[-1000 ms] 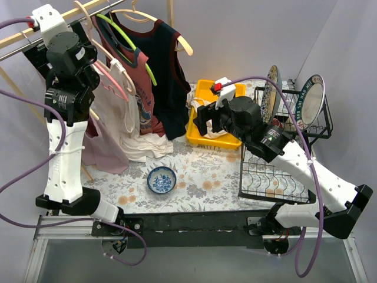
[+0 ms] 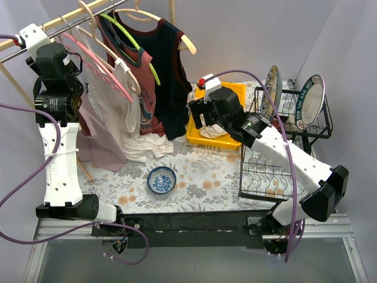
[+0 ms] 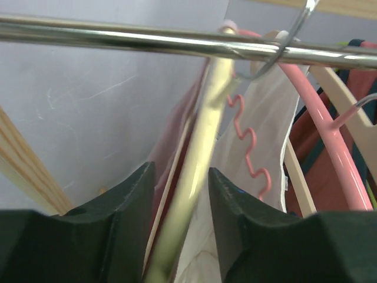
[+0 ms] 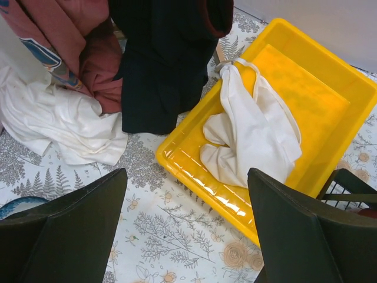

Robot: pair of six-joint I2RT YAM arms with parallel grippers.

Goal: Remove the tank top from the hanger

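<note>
In the left wrist view, a pale yellowish hanger (image 3: 197,150) runs down between the fingers of my left gripper, which stands part open around it with gaps at the tips. A mauve garment (image 2: 100,138) hangs below that gripper in the top view; how it sits on the hanger is hidden there by the arm. Beside it, white tops (image 2: 115,97) hang near a pink hanger (image 2: 97,65). My right gripper is open and empty, above the table near the yellow tray (image 4: 194,186). A crumpled white strappy cloth (image 4: 253,132) lies in that tray.
A metal rail (image 3: 118,38) crosses just beyond the left fingers. Red (image 2: 132,76) and dark (image 2: 165,71) sleeveless garments hang farther right. A blue-patterned bowl (image 2: 161,180) sits at front; a black dish rack (image 2: 265,191) with plates stands right. Table around the bowl is clear.
My left gripper has moved left along the rail. The mauve garment has shifted slightly left too. My right gripper has moved a little left, its forearm swinging inward.
</note>
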